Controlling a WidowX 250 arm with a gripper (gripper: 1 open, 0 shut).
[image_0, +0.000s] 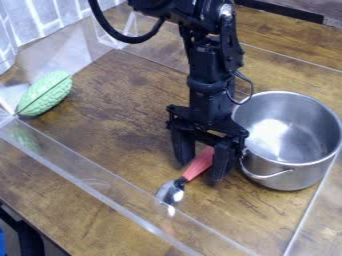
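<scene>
My black gripper is low over the wooden table, its fingers around the red handle of a spoon with a shiny metal head. Whether the fingers are closed on the handle is hard to tell. A large steel pot stands just right of the gripper, very close to it.
A green mesh-patterned object lies at the left. Clear plastic edges run along the left and front. The table is bare between the gripper and the green object.
</scene>
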